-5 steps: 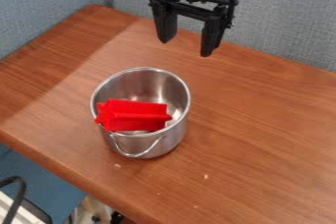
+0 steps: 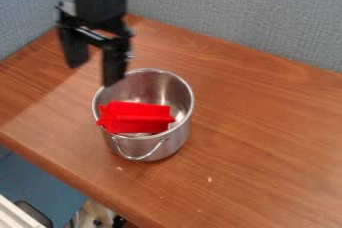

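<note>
My black gripper [image 2: 94, 58] hangs open over the wooden table, above and behind the left side of a steel pot [image 2: 170, 140], with nothing visible between its fingers. The pot stands on the table with a wire handle hanging at its front. A red object [image 2: 134, 117] lies inside it, its left end at the pot's rim.
The wooden table [image 2: 261, 152] is clear to the right of the pot. Grey padded walls [image 2: 241, 12] border the back. At the lower left, beyond the table's edge, are a blue surface [image 2: 40, 187] and some white and dark items.
My gripper has moved from the back centre down and to the left, and is blurred by motion. The pot and red object look unchanged.
</note>
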